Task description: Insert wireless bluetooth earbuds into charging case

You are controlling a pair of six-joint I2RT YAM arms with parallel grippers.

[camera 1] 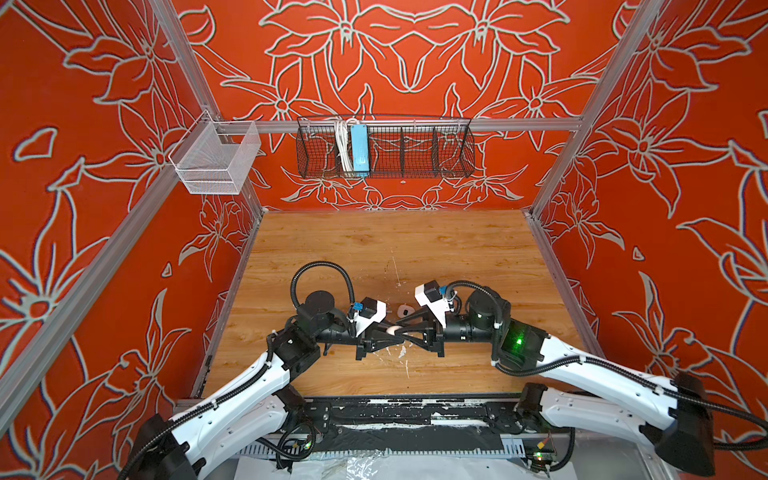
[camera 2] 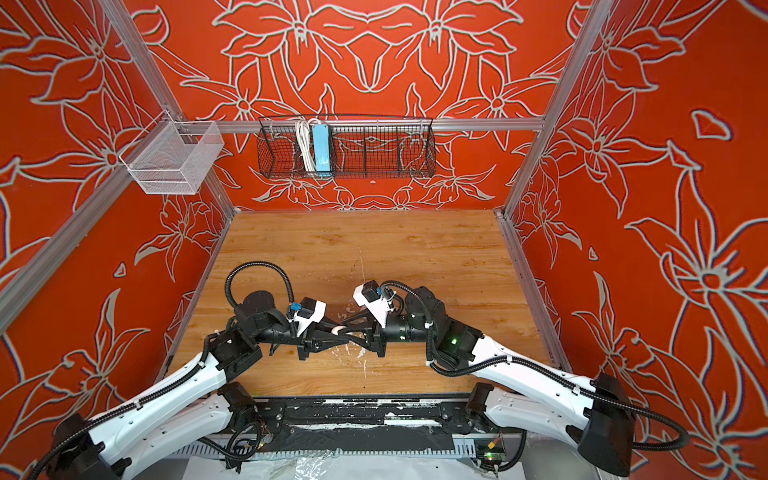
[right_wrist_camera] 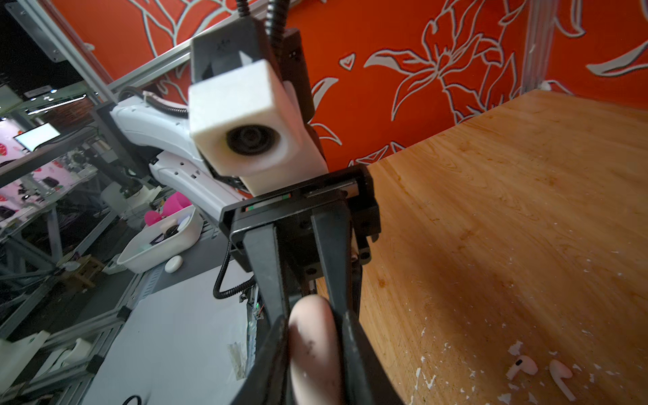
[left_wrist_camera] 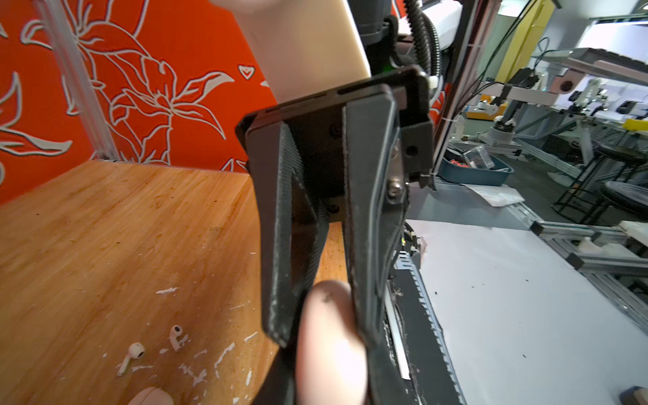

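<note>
A smooth pale-pink oval, seemingly the charging case (left_wrist_camera: pixel 332 344), is held off the table between both grippers, which face each other nose to nose. The left gripper (camera 1: pixel 389 337) and the right gripper (camera 1: pixel 408 330) each have a finger on either side of it. Whose grip bears it I cannot tell; the fingertips overlap around it. No earbud shows in it. Two white earbuds lie on the wood: one earbud (left_wrist_camera: pixel 131 357) nearer the left wrist camera and a second earbud (left_wrist_camera: pixel 177 336) just beyond it.
Another pink rounded piece (camera 1: pixel 405 310) lies on the table (camera 1: pixel 320 240) just behind the grippers. White scraps are scattered around the earbuds. Toward the back the table is clear. A black wire basket (camera 1: pixel 416 152) hangs on the rear wall.
</note>
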